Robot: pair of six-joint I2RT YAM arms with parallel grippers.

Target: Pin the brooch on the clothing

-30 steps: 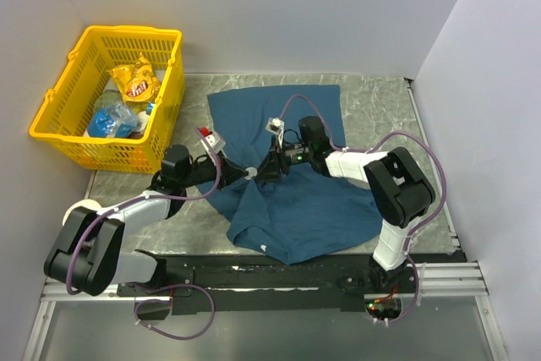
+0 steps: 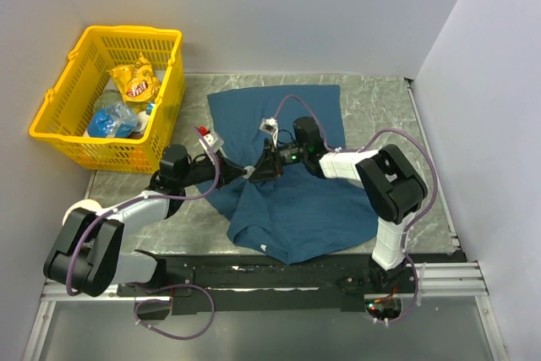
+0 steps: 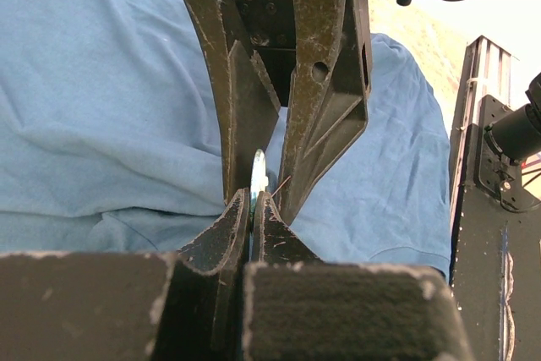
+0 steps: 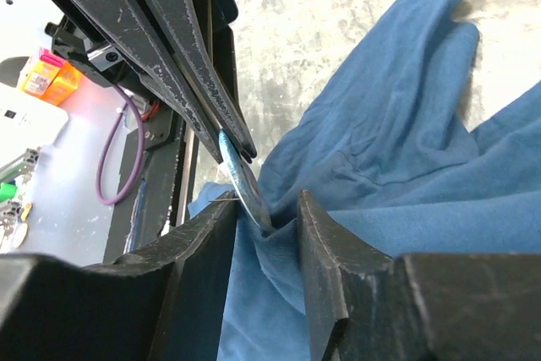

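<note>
The blue clothing (image 2: 313,226) lies spread over the table, with a raised fold of it between the two arms. My left gripper (image 2: 242,173) is shut on the rim of a thin, pale, round brooch (image 4: 241,177), seen almost edge-on in the right wrist view. The brooch's lower edge touches the fold. A thin pin wire (image 4: 221,199) sticks out sideways at that edge. My right gripper stands part open, its fingers on either side of the fold and the brooch's lower edge. Whether the pin passes through the cloth cannot be told.
At the back left stands a yellow basket (image 2: 127,154) holding a yellow chip bag (image 2: 135,82) and a blue package (image 2: 112,120). Bare table shows to the right of the clothing. Both grippers are nearly touching each other.
My right gripper has shifted slightly left and to the front, closer to the brooch, now covering part of it from above. The left arm and the clothing look unmoved.
</note>
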